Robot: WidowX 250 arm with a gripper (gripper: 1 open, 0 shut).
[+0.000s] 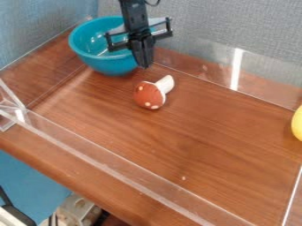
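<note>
A light blue bowl (90, 44) sits at the back left of the wooden table. My gripper (141, 56) hangs over the bowl's right side, shut, with nothing visible between its fingers. A toy mushroom (150, 95) with a red spotted cap and white stem lies on its side in front of the bowl, below and apart from the gripper.
A yellow object (296, 123) is cut off at the right edge. Clear plastic walls run along the table's sides, with grey padded walls behind and at left. The middle and right of the table are otherwise clear.
</note>
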